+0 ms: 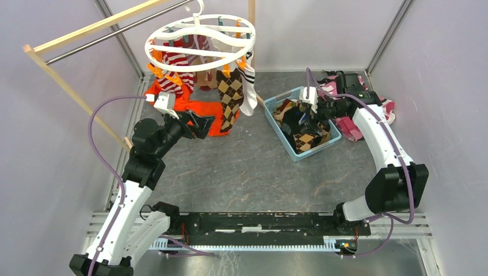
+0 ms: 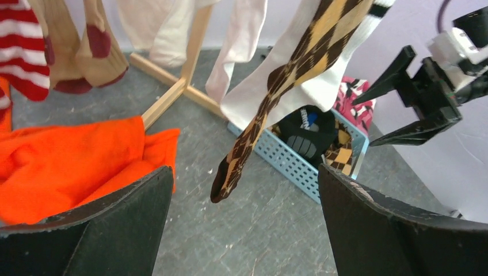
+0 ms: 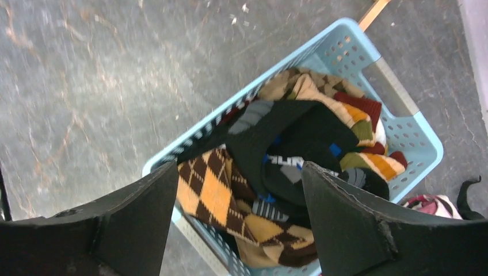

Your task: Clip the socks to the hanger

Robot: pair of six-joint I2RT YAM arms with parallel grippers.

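From the round white hanger point(image 1: 199, 68), held up by its hook, several socks dangle on orange and green clips. A brown-and-tan argyle sock point(image 1: 230, 95) hangs from an orange clip point(image 1: 226, 71) at the near side, beside a white black-striped sock point(image 1: 248, 89). My left gripper point(image 1: 202, 123) stands open just left of and nearer than the argyle sock, empty; that sock also shows beyond its fingers point(image 2: 109, 221) in the left wrist view. Over the blue basket point(image 1: 286, 138), my right gripper is open above dark socks point(image 3: 299, 135) and an argyle sock point(image 3: 204, 187), gripping none.
An orange cloth point(image 1: 198, 109) lies on the floor beneath the hanger. Pink patterned fabric point(image 1: 351, 127) sits behind and right of the basket. Wooden posts point(image 1: 75, 92) of the stand rise at the left. The middle floor is clear.
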